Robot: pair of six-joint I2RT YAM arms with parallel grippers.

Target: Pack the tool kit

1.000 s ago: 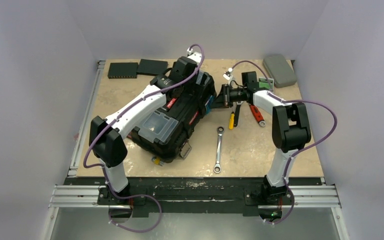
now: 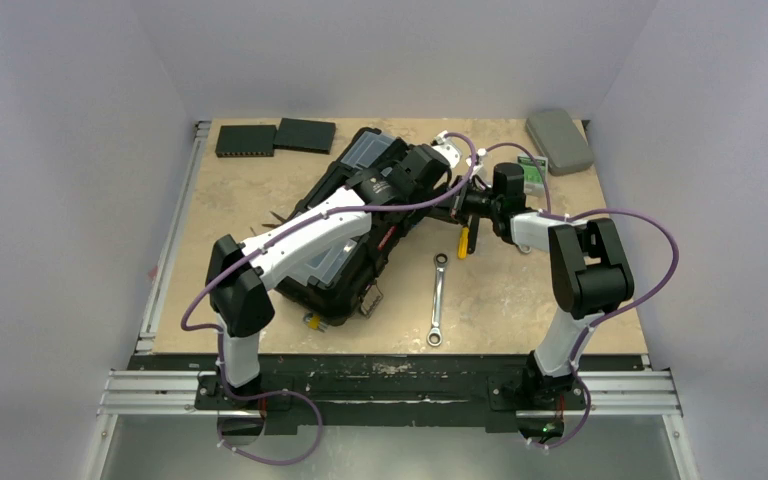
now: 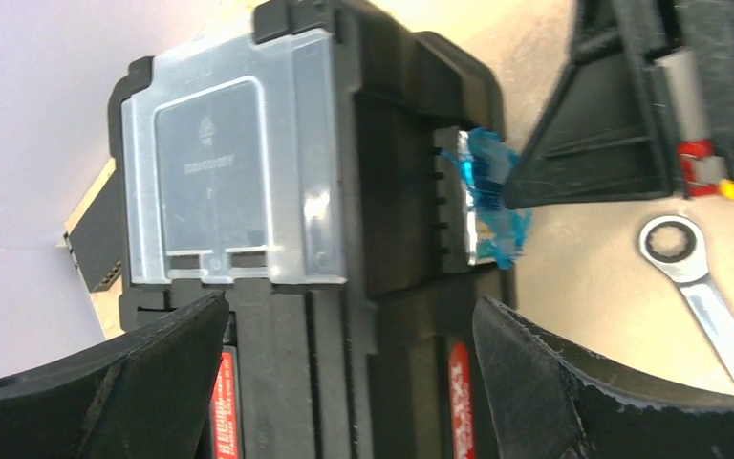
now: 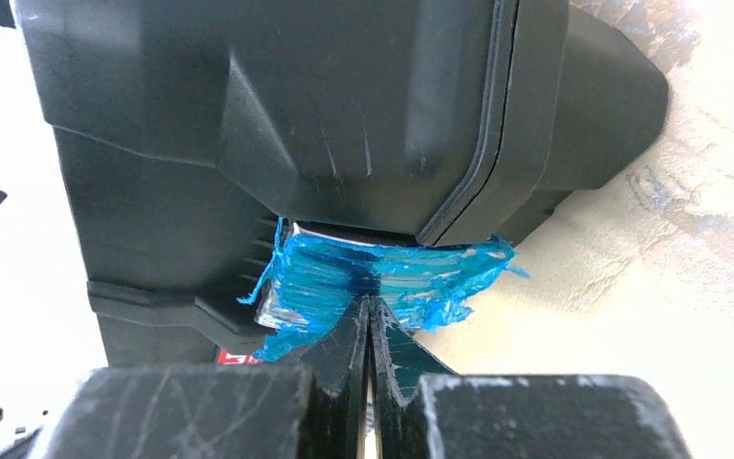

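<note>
The black tool case (image 2: 325,290) with clear lid compartments (image 3: 210,163) lies left of centre. My left gripper is open over it, case body between and below the fingers. A blue-plastic-covered piece (image 4: 373,277) sits at the case's side; my right gripper is shut with its tips at this blue piece, nothing visible between them. A ring wrench (image 2: 437,300), a yellow-handled tool (image 2: 463,243) and a small green-and-white item (image 2: 534,175) lie right of the case.
Two black boards (image 2: 305,133) lie back left, a grey pouch (image 2: 560,142) back right. Bare table is free at left and front right. The left arm reaches across the case.
My left gripper has moved right and slightly down in the top view across the case. My right arm has shifted slightly toward the front.
</note>
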